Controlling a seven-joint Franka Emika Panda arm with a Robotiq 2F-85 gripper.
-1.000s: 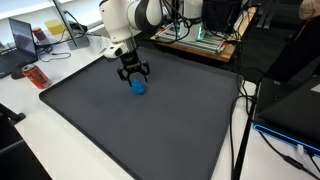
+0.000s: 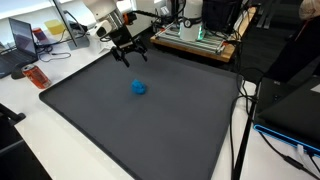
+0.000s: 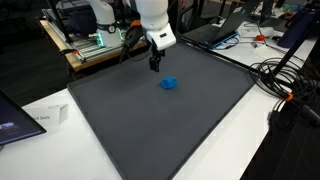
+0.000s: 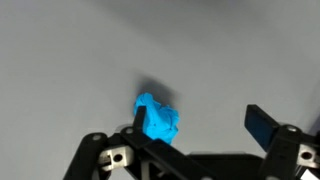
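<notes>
A crumpled bright blue thing, perhaps cloth rests on the dark grey board towards its far side. In the wrist view the blue thing shows beside the left finger, its lower part hidden behind the gripper body. My gripper is open above the board, behind the blue thing and apart from it. From exterior view 2 the gripper appears to the left of the blue thing. Nothing is between the fingers, which stand wide apart in the wrist view.
An orange-red can stands off the board's left edge, with a laptop behind it. Dark cables lie at the right in exterior view 2. Most of the board is bare.
My gripper has risen and moved back, away from the blue thing. The blue thing stays about where it was on the board.
</notes>
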